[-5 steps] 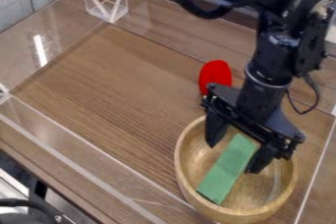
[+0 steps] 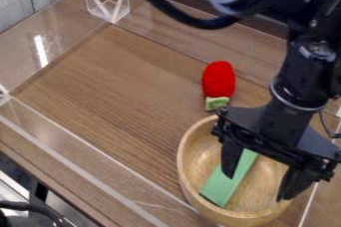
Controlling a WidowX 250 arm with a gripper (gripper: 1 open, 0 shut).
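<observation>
My black gripper point(image 2: 270, 155) hangs low over the round tan bowl point(image 2: 209, 141) at the lower right, its dark fingers spread open. A green block point(image 2: 226, 179) lies in the bowl, partly hidden behind the gripper. A red object with a green part point(image 2: 217, 78) lies on the wooden table above the bowl, just left of the arm.
The wooden table point(image 2: 100, 82) is clear across the middle and left. A clear plastic V-shaped item point(image 2: 110, 0) stands at the back left. The arm fills much of the right side.
The gripper has come forward over the bowl in the last second, now covering more of it and of the green block's right side.
</observation>
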